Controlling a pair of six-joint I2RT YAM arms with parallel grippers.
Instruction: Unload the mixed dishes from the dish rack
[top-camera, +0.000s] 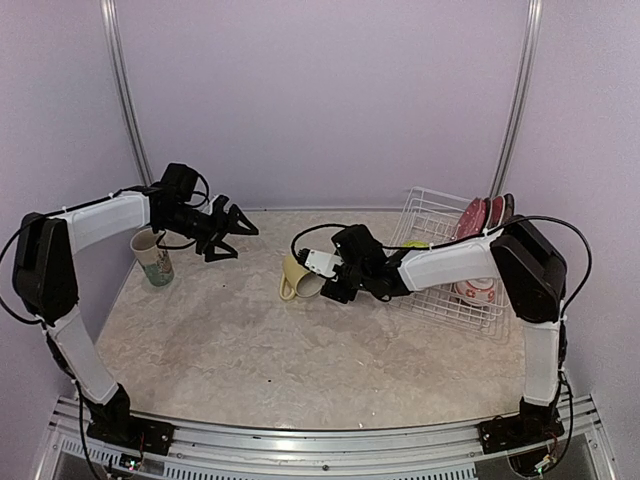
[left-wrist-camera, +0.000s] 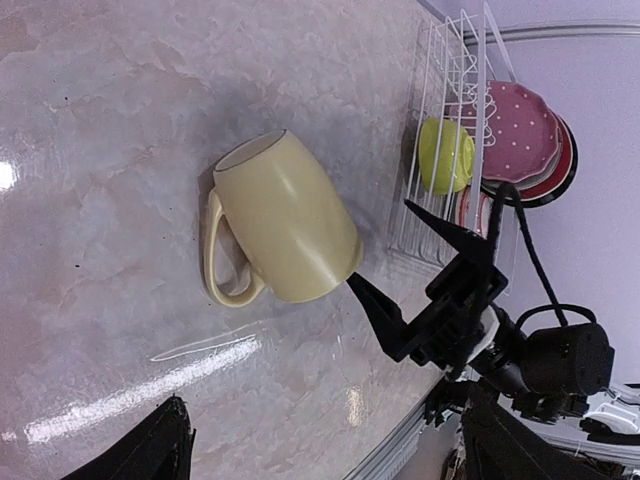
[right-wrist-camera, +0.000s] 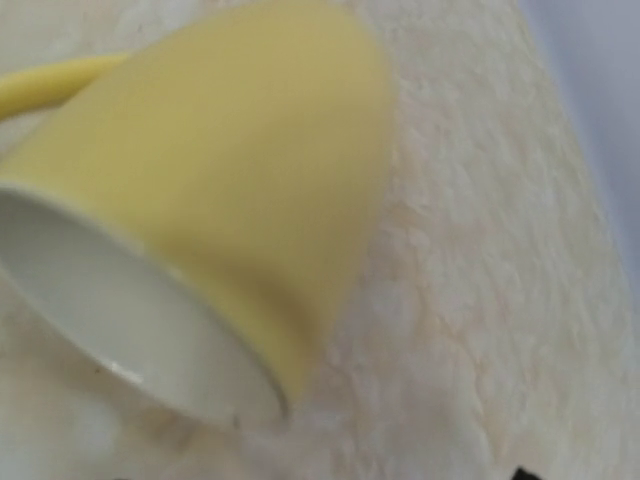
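A yellow mug (top-camera: 297, 276) lies on its side mid-table, its handle toward the near left and its pale mouth facing my right gripper. That gripper is open, its spread fingers close to the mug's mouth end and nothing between them. The mug (right-wrist-camera: 235, 150) fills much of the right wrist view, where the right fingers hardly show. My left gripper (top-camera: 246, 240) is open and empty, above the table to the mug's far left. The white wire dish rack (top-camera: 425, 197) stands at the right, partly hidden by my right arm.
In the rack are red plates (left-wrist-camera: 512, 130), a yellow-green bowl (left-wrist-camera: 445, 156) and a white-and-red dish (top-camera: 477, 291). A patterned cup (top-camera: 153, 262) stands upright at the far left. The table's front half is clear.
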